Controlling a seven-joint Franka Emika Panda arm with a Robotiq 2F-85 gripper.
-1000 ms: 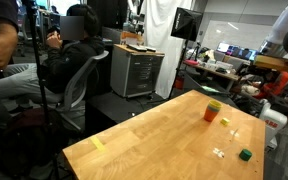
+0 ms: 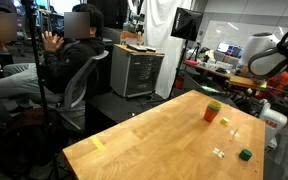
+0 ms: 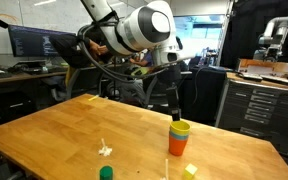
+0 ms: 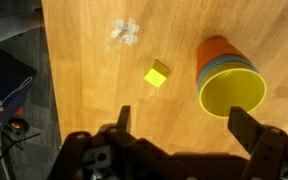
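A stack of cups [image 4: 229, 88], yellow, grey-blue and orange, stands upright on the wooden table. The stack's yellow rim [image 3: 180, 126] is on top. A small yellow block [image 4: 157, 73] lies beside the stack. In the wrist view my gripper is open with nothing between its fingers. The cups sit toward its right finger and the yellow block is ahead of the gap. Exterior view 2 shows the gripper [image 3: 173, 101] above the table near the stack, not visibly touching it.
A green object [image 3: 106, 173] and a small white item [image 3: 105, 150] rest on the table. A thin white strip [image 3: 167, 169] lies near the yellow block. Much of the wooden table [image 2: 144, 145] is clear. A seated person [image 2: 76, 45] is beyond the table.
In exterior view 1 the arm has moved lower and leftward, closer to the cups. The objects on the table look unmoved. The person in the background has shifted.
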